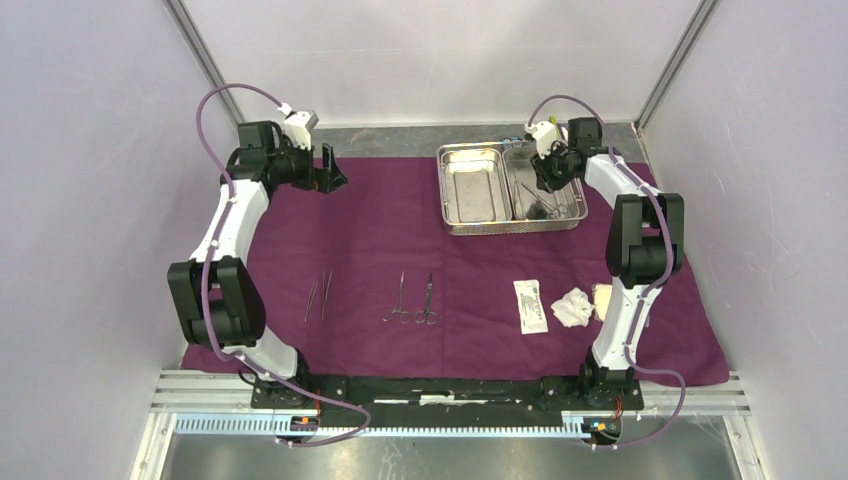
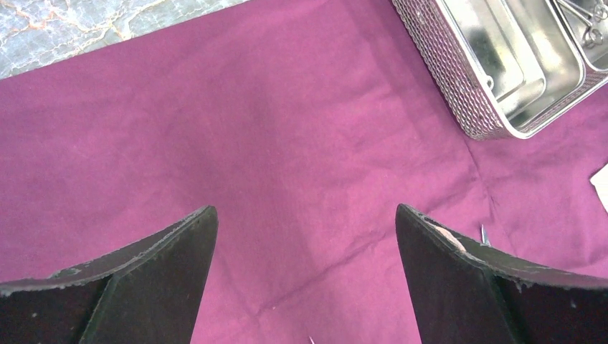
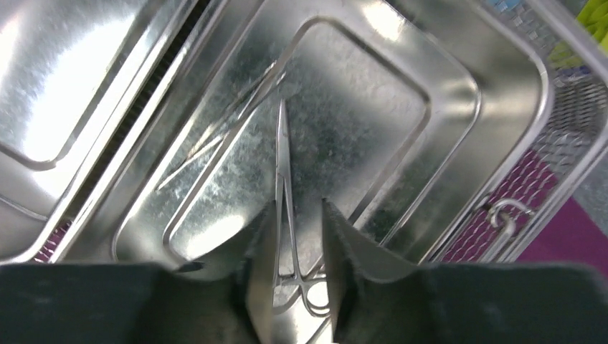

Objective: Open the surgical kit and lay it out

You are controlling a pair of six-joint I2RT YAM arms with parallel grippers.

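Note:
Inside a mesh-sided metal case (image 1: 480,229) are two shallow trays. The left one (image 1: 476,194) looks empty. In the right tray (image 3: 401,43) lie a long scissor-like instrument (image 3: 284,154) with ring handles and some thin instruments (image 3: 233,118) beside it. My right gripper reaches over that tray, its fingers apart on either side of the ringed instrument's shanks; contact cannot be told. On the cloth lie two tweezer-like tools (image 1: 326,295) and two ringed instruments (image 1: 401,298). My left gripper (image 1: 335,178) hangs open and empty over bare cloth.
A printed white packet (image 1: 531,306) and a crumpled white gauze (image 1: 573,308) lie front right, with a pale item (image 1: 602,300) partly behind the right arm. Something yellow-green (image 3: 594,21) stands behind the case. The purple cloth (image 1: 390,215) is clear at centre left.

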